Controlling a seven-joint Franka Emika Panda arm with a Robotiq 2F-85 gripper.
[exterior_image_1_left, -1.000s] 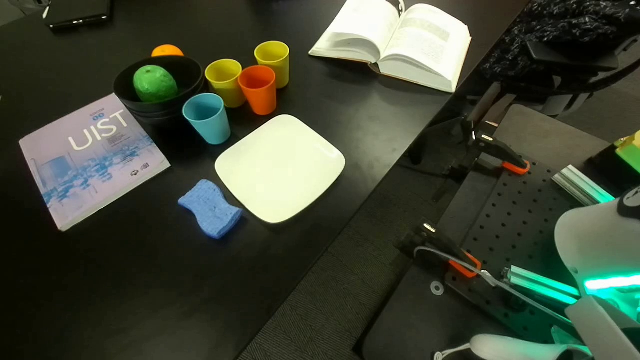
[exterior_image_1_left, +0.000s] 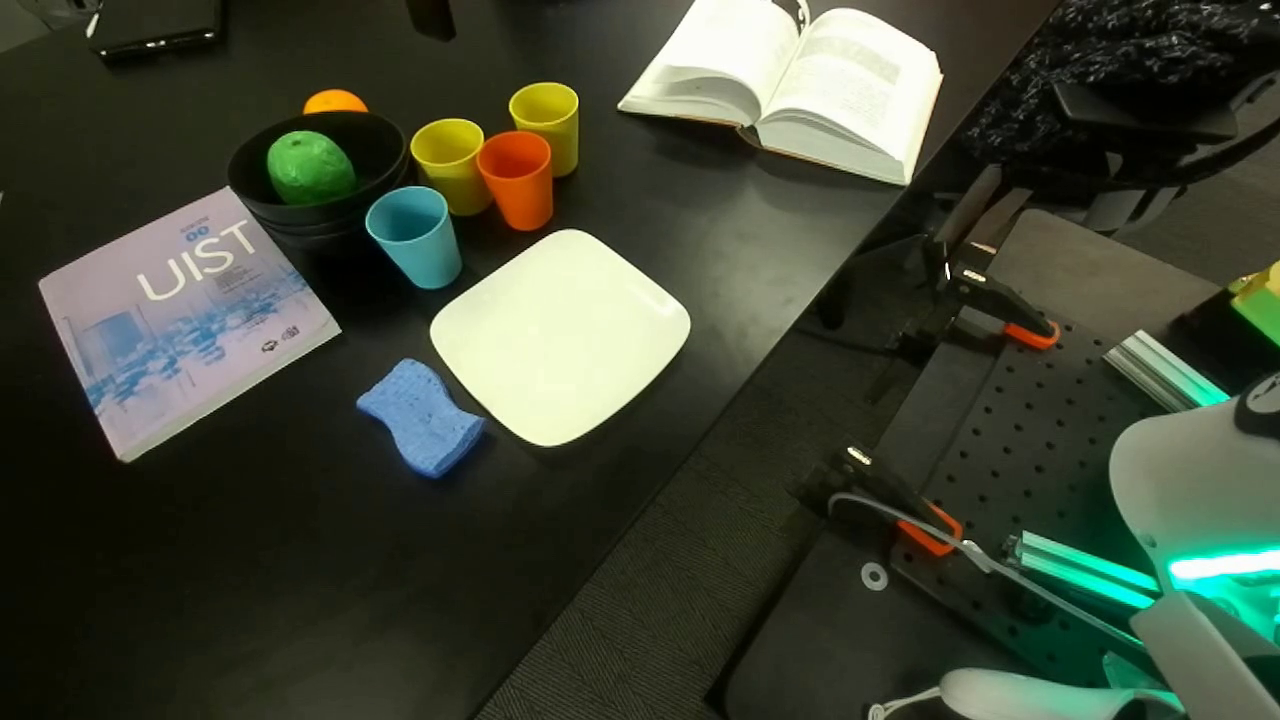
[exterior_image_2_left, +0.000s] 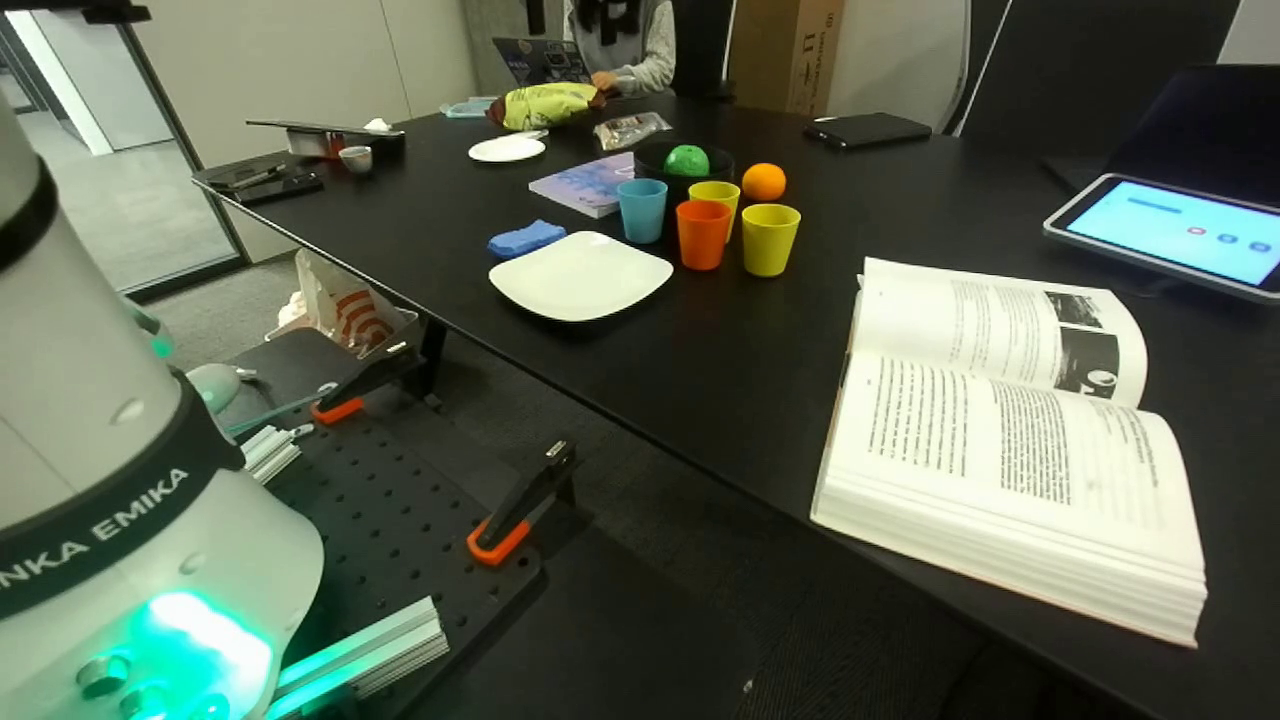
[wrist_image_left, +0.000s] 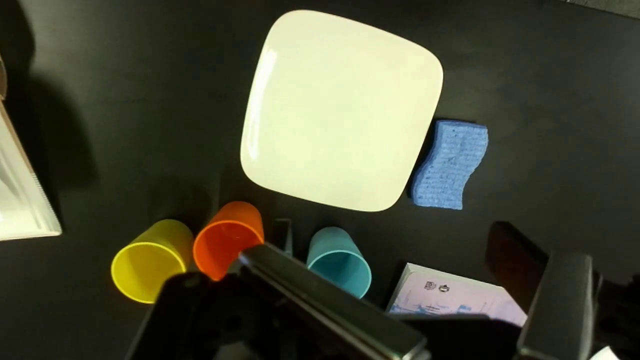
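In the wrist view my gripper is open, its fingers (wrist_image_left: 558, 306) wide apart with nothing held, above the table. Below it lie a white square plate (wrist_image_left: 342, 111), a blue wavy sponge (wrist_image_left: 450, 165) right beside the plate, and a light-blue cup (wrist_image_left: 339, 261). An orange cup (wrist_image_left: 228, 237) is partly covered by one finger, with a yellow cup (wrist_image_left: 153, 261) to its left. Exterior view 1 shows a second yellow cup (exterior_image_1_left: 546, 120) and a green fruit (exterior_image_1_left: 310, 167) in a stack of black bowls (exterior_image_1_left: 246, 192). Behind the bowls is an orange fruit (exterior_image_1_left: 333, 101).
A purple UIST book (exterior_image_1_left: 192, 312) lies left of the bowls. An open book (exterior_image_1_left: 840, 90) lies near the table edge, and a lit tablet (exterior_image_2_left: 1170, 234) is beyond it. The dark table (exterior_image_1_left: 300, 576) is bare in front of the sponge.
A dark piece, perhaps a fingertip of my gripper, has come into exterior view 1 at the top edge. The objects on the table have not moved.
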